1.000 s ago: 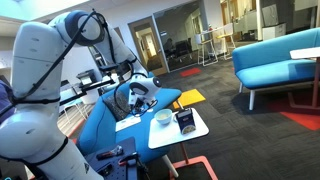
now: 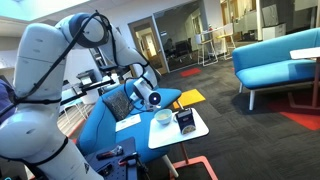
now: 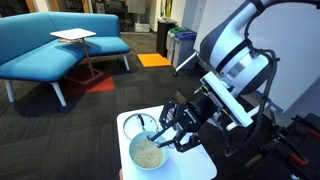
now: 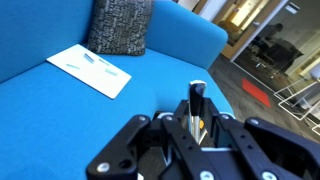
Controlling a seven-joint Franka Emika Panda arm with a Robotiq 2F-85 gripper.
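Observation:
In the wrist view my gripper is shut on a slim upright object (image 4: 197, 97) with a dark top and a pale shaft; its lower part is hidden by the fingers. A pale bowl (image 3: 147, 153) with grainy contents sits on the small white table (image 2: 198, 128). In exterior view 2 my gripper (image 3: 160, 135) appears close to the bowl's rim; whether it touches cannot be told. To the right of the bowl (image 2: 163, 117) in exterior view 1 stands a dark box-like item (image 2: 185, 120).
A blue sofa (image 4: 115, 115) with a patterned cushion (image 4: 118, 27) and a white sheet (image 4: 89, 71) lies beyond the gripper. Across the carpet stands another blue sofa (image 3: 65, 45) with a small side table (image 3: 75, 35). Open floor lies between.
My hand has moved a little in exterior view 1, tilting and coming down toward the bowl. The bowl and the dark item have stayed in place.

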